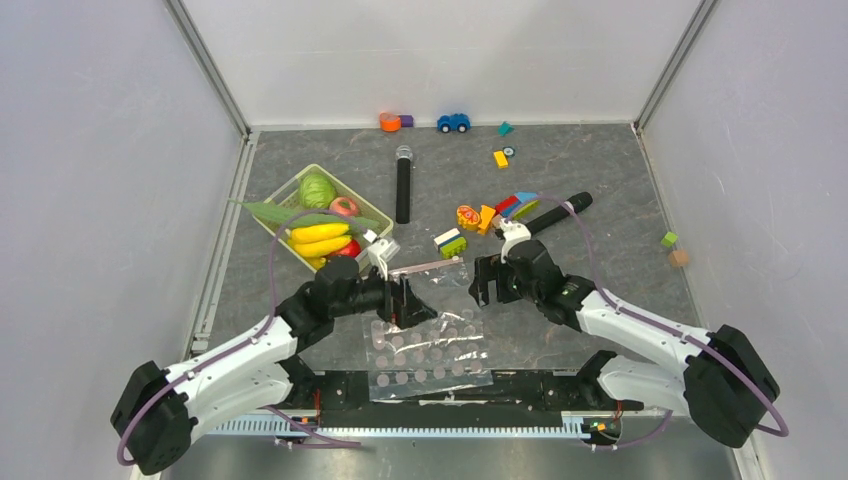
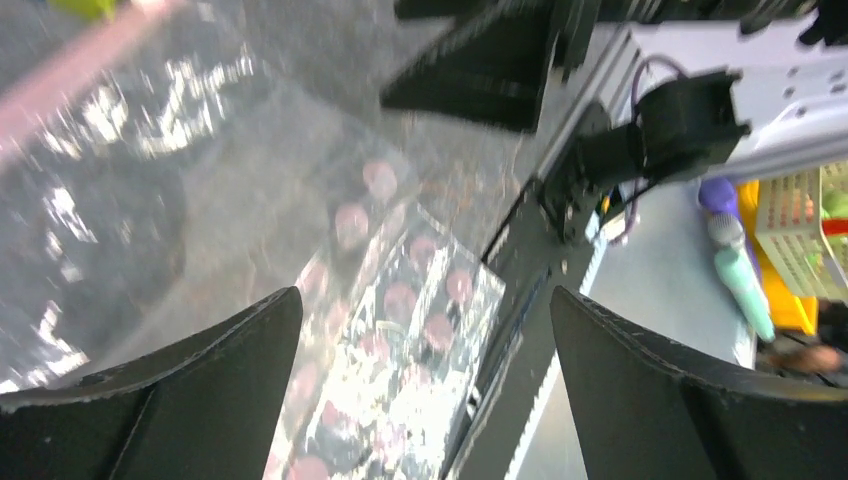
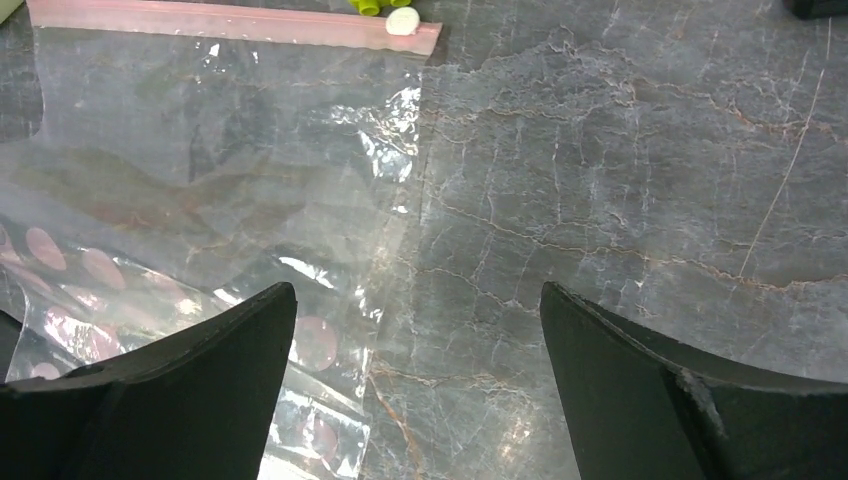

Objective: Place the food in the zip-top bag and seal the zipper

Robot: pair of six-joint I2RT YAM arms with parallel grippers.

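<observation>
A clear zip bag (image 1: 430, 350) with pink dots lies flat at the front centre, overhanging the front edge; its pink zipper strip (image 3: 220, 22) runs along the back. The food sits in a cream basket (image 1: 266, 196) at left: cabbage (image 1: 316, 190), yellow bananas (image 1: 318, 234), corn or long green leaves, red and pink fruit. My left gripper (image 1: 410, 305) stands open over the bag's left part. My right gripper (image 1: 485, 285) stands open at the bag's right side, bare table and bag beneath it. In both wrist views nothing is between the fingers.
Toy blocks (image 1: 515, 205) and a green-yellow block (image 1: 450, 243) lie behind the bag. Two black microphones (image 1: 403, 190) lie at the back and right. Small toys line the back wall. Bare table lies to the right of the bag.
</observation>
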